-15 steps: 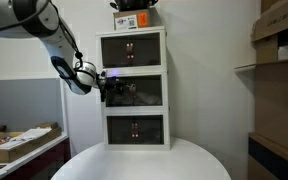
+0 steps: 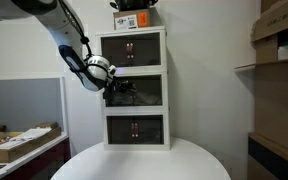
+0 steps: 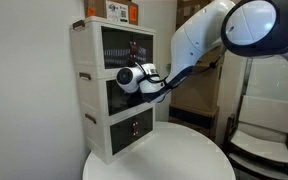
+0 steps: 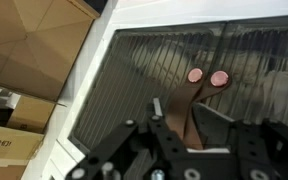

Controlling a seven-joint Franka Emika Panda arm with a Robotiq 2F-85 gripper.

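A white cabinet [image 2: 164, 112] with three dark-fronted compartments stands on the round white table. The arm reaches in from the left, with my gripper [image 2: 116, 90] in front of the middle compartment [image 2: 150, 92]. In the wrist view, two brown leather pull straps [image 4: 184, 98] with pinkish round studs [image 4: 219, 78] hang on the ribbed dark doors [image 4: 129, 80]. My gripper stands partly open at the straps, its fingertips on either side of the left strap's lower part. Whether they touch it cannot be told. Both doors look closed.
A cardboard box [image 2: 132, 20] sits on top of the cabinet. The round white table [image 2: 154, 168] is otherwise bare. Shelving with cardboard [image 2: 279, 90] stands at the right, and an open carton [image 2: 22, 145] lies on a side table at the left.
My gripper has moved rightward across the cabinet's middle compartment, and the arm's wrist has shifted right and slightly tilted with it. The cabinet has not visibly moved.
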